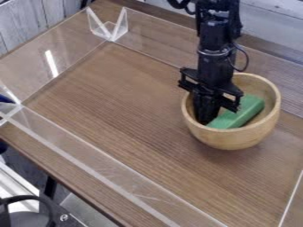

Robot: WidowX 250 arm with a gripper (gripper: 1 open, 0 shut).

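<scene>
My black gripper [204,110] reaches down from the top into a light wooden bowl [231,135] on the right of the table, its fingertips low inside the bowl at the left side. A green block [246,112] lies in the bowl beside the gripper. The fingertips are dark and partly hidden by the bowl's rim, so whether they are open or shut is hard to see.
The wooden table [106,97] is bare across its middle and left. A clear plastic piece [108,25] sits at the back left. Dark equipment [27,213] is at the lower left corner.
</scene>
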